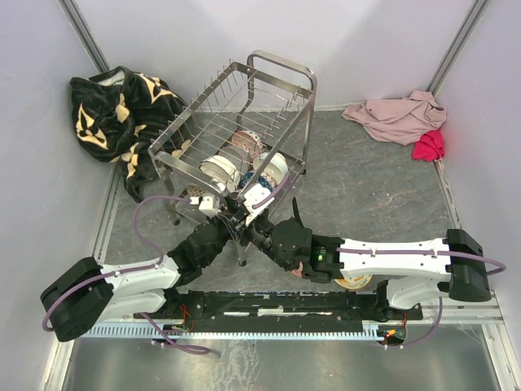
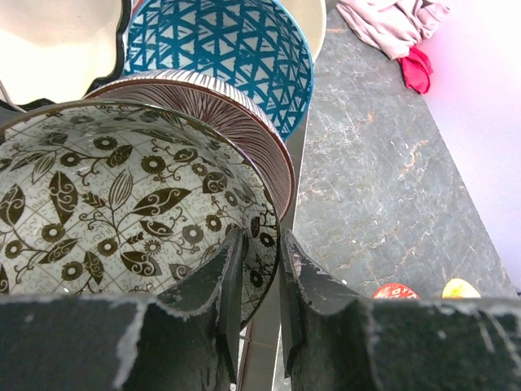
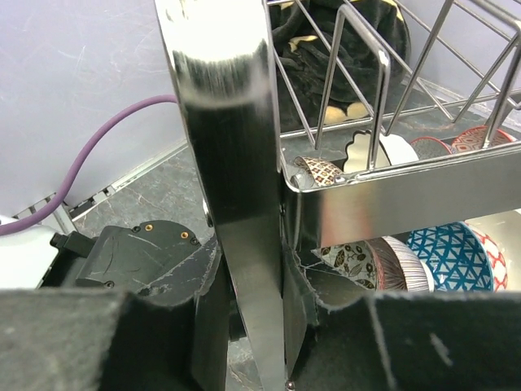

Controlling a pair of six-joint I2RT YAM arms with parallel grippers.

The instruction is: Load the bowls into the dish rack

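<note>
The metal dish rack (image 1: 183, 169) holds bowls on its lower tier, among them white bowls (image 1: 218, 169), a blue-patterned bowl (image 2: 220, 41), a striped bowl (image 2: 277, 163) and a brown floral bowl (image 2: 122, 212). My left gripper is at the rack's lower front, its fingertips at the floral bowl's rim; whether it grips the rim is unclear. My right gripper is at the rack's front upright (image 3: 228, 122), one finger on each side of it; how tightly is unclear.
A dark patterned cloth (image 1: 122, 122) lies left of the rack, pink and red cloths (image 1: 395, 118) at the back right. Yellow and red items (image 2: 395, 290) lie on the floor at right, partly under the right arm. The grey floor at right is otherwise clear.
</note>
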